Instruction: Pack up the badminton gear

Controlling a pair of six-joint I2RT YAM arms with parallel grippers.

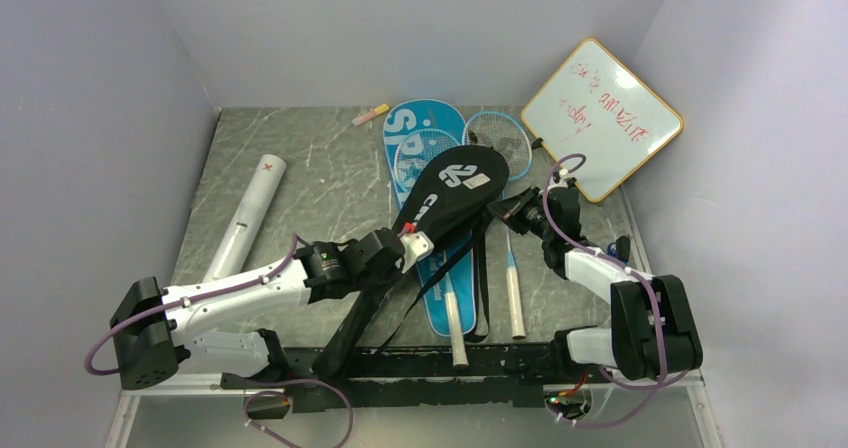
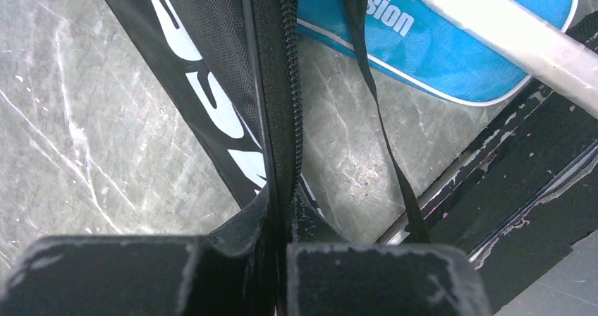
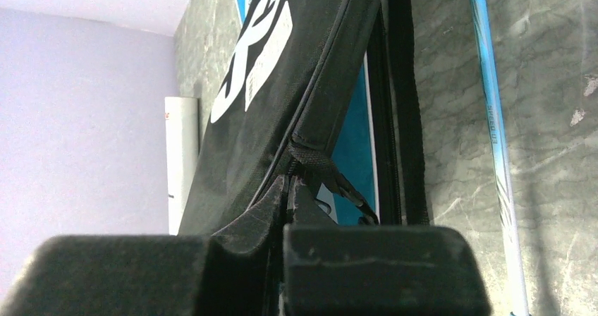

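A black racket bag lies diagonally over a blue bag and a racket with white handle. My left gripper is shut on the black bag's zippered edge, near its lower middle. My right gripper is shut at the bag's right side, beside a dark strap tab; whether anything is between its fingertips is hard to see. Another racket lies to the right, its blue shaft visible in the right wrist view.
A white tube lies on the left, a small yellow-pink item at the back. A whiteboard leans at the back right. Free floor is left of the bags.
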